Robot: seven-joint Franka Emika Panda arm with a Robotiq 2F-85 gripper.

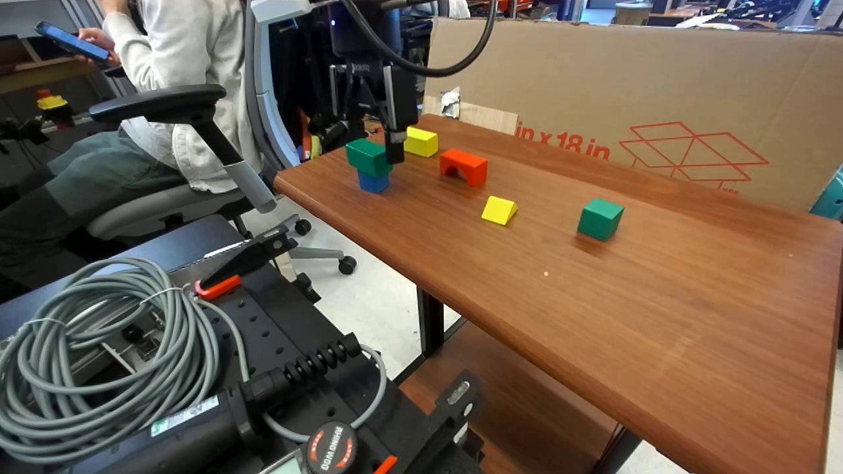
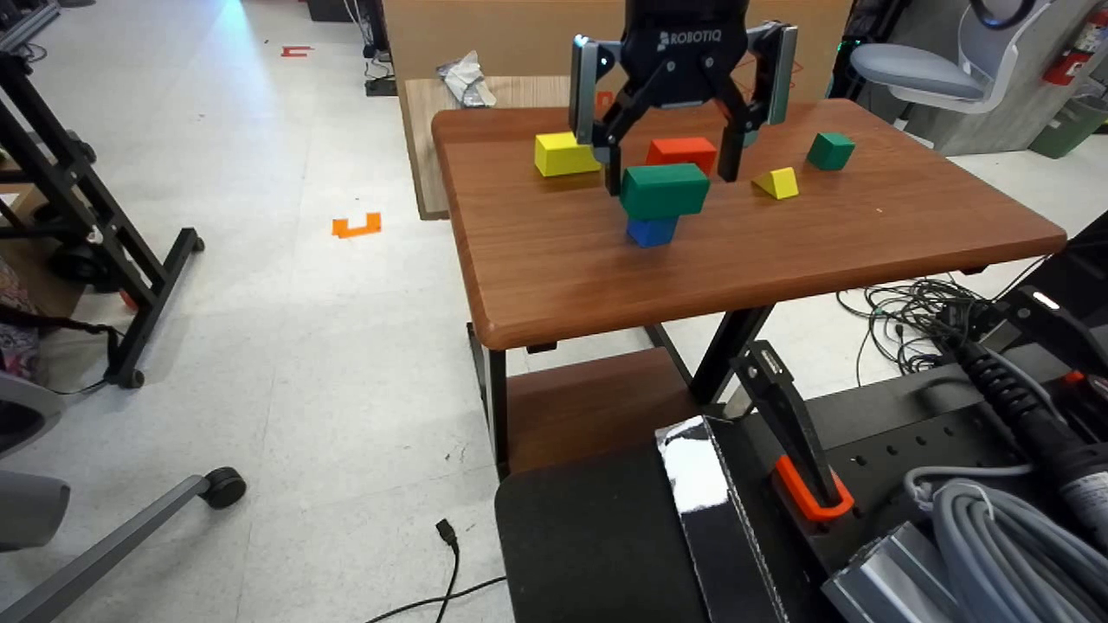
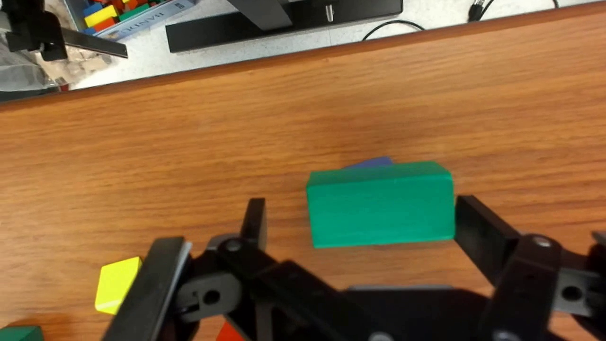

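Observation:
A long green block (image 2: 665,192) rests on top of a smaller blue block (image 2: 652,232) near the table's front left end. Seen from the wrist, the green block (image 3: 383,213) covers nearly all of the blue block (image 3: 372,162). My gripper (image 2: 673,178) stands open around the green block's ends. In the wrist view one finger (image 3: 474,227) is right at the green block's right end, perhaps touching it, while a clear gap separates the left finger (image 3: 255,221) from the other end.
Behind the stack lie a yellow block (image 1: 421,141) and a red arch (image 1: 463,166). A yellow wedge (image 1: 499,210) and a green cube (image 1: 600,218) sit farther along the table (image 1: 672,316). The table's right part is bare. A cardboard sheet (image 1: 632,95) stands along the back.

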